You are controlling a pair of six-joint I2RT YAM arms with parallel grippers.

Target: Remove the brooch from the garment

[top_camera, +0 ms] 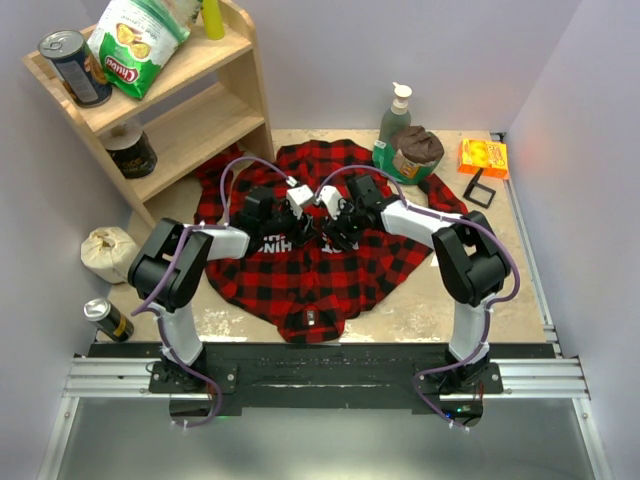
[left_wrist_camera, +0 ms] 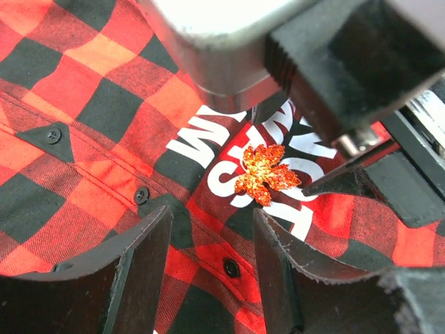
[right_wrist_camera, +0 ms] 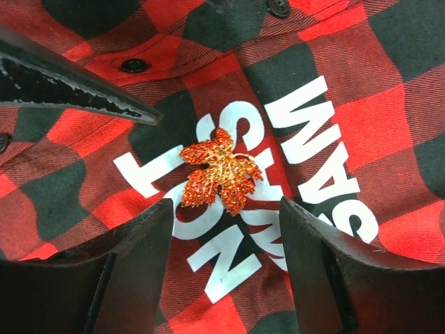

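The brooch, an orange glittery leaf, lies flat against the white lettering of the red-and-black checked shirt; it shows in the left wrist view [left_wrist_camera: 264, 174] and in the right wrist view [right_wrist_camera: 221, 172]. The shirt [top_camera: 300, 300] is spread over the table. My right gripper is part open above the brooch, its fingertips apart and nothing held between them. Beside it, my left gripper stands open over the button placket, with only cloth seen beyond its gap. In the top view the two grippers hide the brooch.
At the back left stands a wooden shelf [top_camera: 205, 135] with cans and a chip bag. A pump bottle [top_camera: 395, 118], a green pot [top_camera: 385, 158] and a yellow box [top_camera: 483, 157] are at the back right. Both grippers are very close together.
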